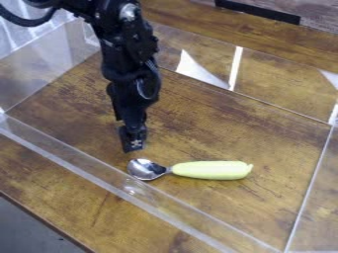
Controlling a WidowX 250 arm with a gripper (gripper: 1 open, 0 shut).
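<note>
My black gripper (pixel 132 138) hangs low over the wooden board at centre-left, its fingertips just above and behind a metal spoon (pixel 145 170). It looks open, with nothing visibly held, though the fingers are partly hard to make out. Lying to the right of the spoon's bowl, along its handle, is a pale yellow-green elongated object (pixel 211 170), possibly the handle itself or a vegetable.
Clear plastic walls (pixel 305 198) surround the wooden work surface (pixel 231 124). The back and far right of that surface are free. A dark bar (pixel 258 14) sits at the back edge.
</note>
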